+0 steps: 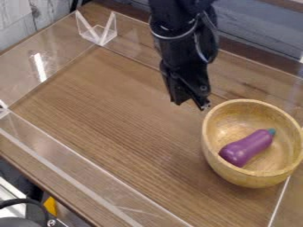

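My black gripper (pixel 182 96) hangs over the middle of the wooden table (pixel 95 124), shut, with nothing seen between its fingers. Just right of and below it is a tan bowl (pixel 275 161) holding a purple eggplant (pixel 245 149) with a green tip, lying diagonally.
A clear, small container (pixel 95 29) stands at the back left. The left and front parts of the table are otherwise clear. Dark objects sit at the lower left edge.
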